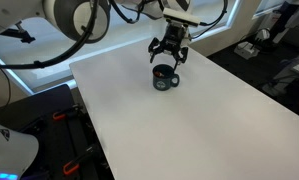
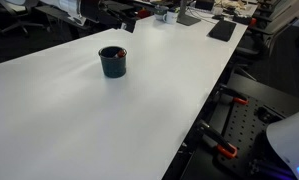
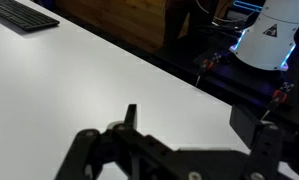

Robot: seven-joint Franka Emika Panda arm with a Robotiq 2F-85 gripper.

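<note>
A dark mug (image 1: 163, 80) with its handle to the right stands upright on the white table (image 1: 174, 130). Something reddish shows inside its mouth; what it is cannot be made out. Just above and behind the mug in exterior view 1 is my gripper (image 1: 167, 58), open, its fingers apart and nothing between them. In exterior view 2 the mug (image 2: 113, 62) stands at the left of centre, with the gripper (image 2: 127, 27) near and above its rim. Two separated fingers (image 3: 130, 117) show at the bottom of the wrist view, over bare table; the mug is out of that view.
The robot's white base (image 3: 271, 35) stands beside the table edge on a dark frame. A black keyboard (image 3: 21, 14) lies at the far upper left of the wrist view. Around the mug the tabletop is largely clear.
</note>
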